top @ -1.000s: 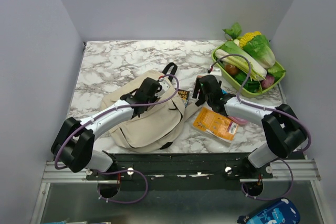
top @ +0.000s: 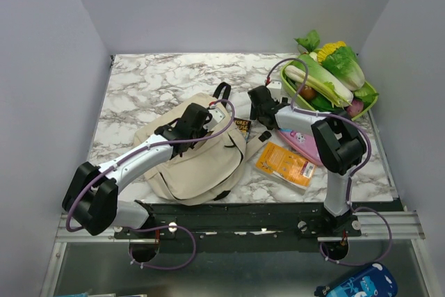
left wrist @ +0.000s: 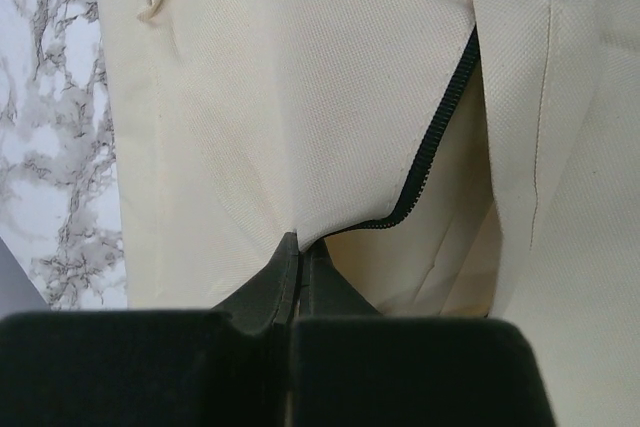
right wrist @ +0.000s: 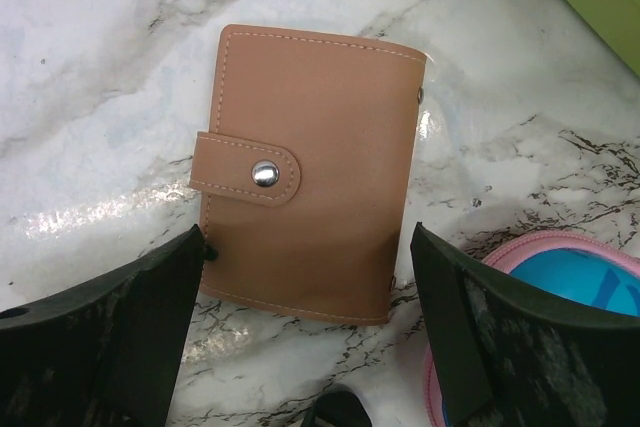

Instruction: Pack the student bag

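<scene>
The cream bag [top: 205, 172] lies on the left of the marble table, its dark zipped opening [left wrist: 432, 142] partly spread. At the end of that zipper edge, my left gripper is shut with the fabric edge pinched at its tips. A brown snap-strap wallet or notebook [right wrist: 310, 167] lies flat on the table. Over its near part, my right gripper stands open, one finger towards each side. A dark book [top: 243, 126] shows at the bag's right edge. An orange book [top: 286, 166] and a pink-edged case [top: 302, 145] lie farther right.
A green basket [top: 374, 102] of vegetables stands at the back right, close behind the right arm. A black-tipped strap [top: 264, 135] reaches out from the bag. Bare marble [top: 160, 71] spans the back left.
My right gripper has moved left and back, away from the table's right front, and now hangs by the brown item. The left arm and the bag look unchanged.
</scene>
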